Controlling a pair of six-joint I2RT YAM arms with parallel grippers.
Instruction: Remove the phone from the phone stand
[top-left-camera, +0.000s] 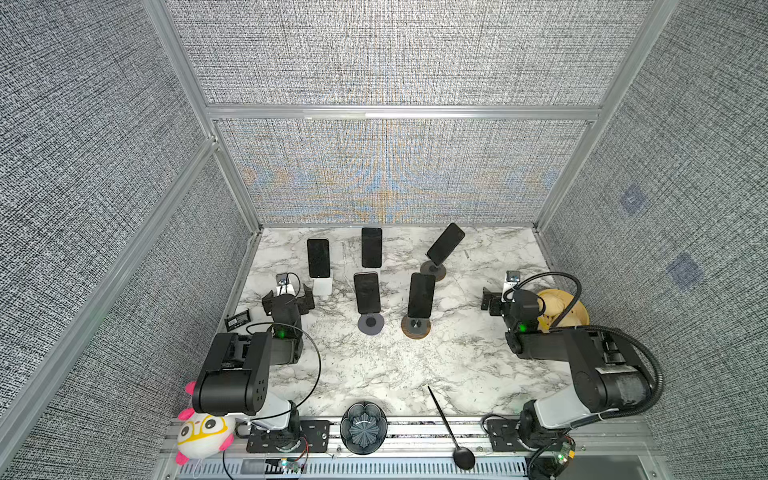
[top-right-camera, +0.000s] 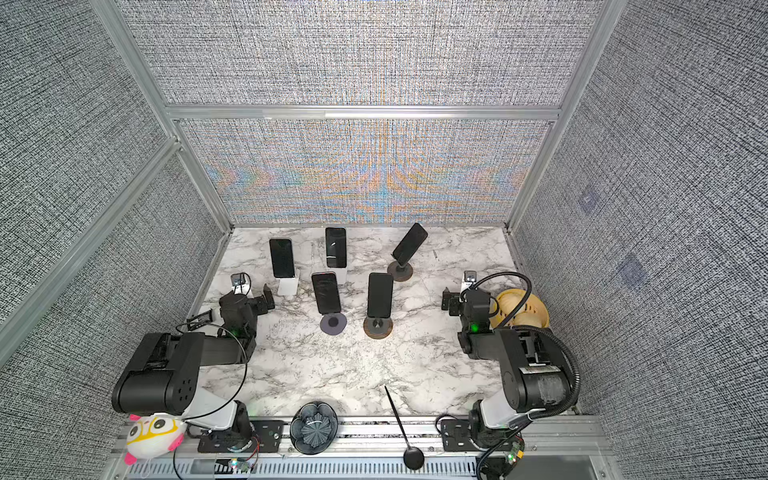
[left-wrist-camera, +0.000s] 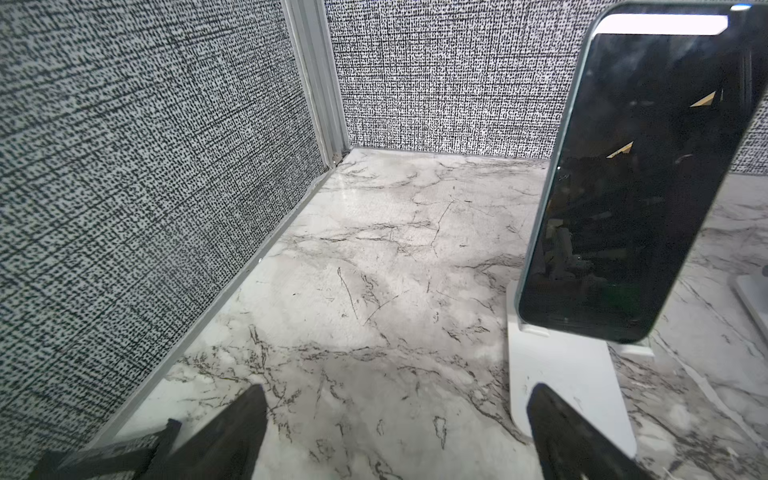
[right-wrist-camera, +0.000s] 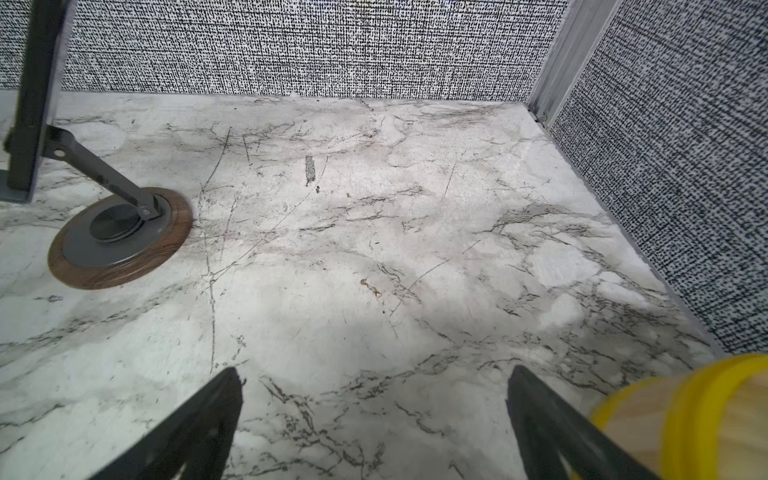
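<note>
Five dark phones rest on stands: a left rear phone (top-left-camera: 318, 256) on a white stand (left-wrist-camera: 569, 384), a middle rear phone (top-left-camera: 371, 246), a tilted rear phone (top-left-camera: 445, 243) on a round wood-rimmed stand (right-wrist-camera: 172, 248), and two front phones (top-left-camera: 367, 292) (top-left-camera: 421, 294). My left gripper is open and empty, just in front of the left rear phone, whose stand sits near its right finger. My right gripper is open and empty over bare marble, right of the phones.
A yellow container (top-right-camera: 537, 308) sits beside my right gripper. A dark flower-shaped bowl (top-left-camera: 364, 428), a black ladle (top-left-camera: 462, 456) and a plush toy (top-left-camera: 204, 436) lie along the front. The back right of the table (right-wrist-camera: 416, 200) is clear.
</note>
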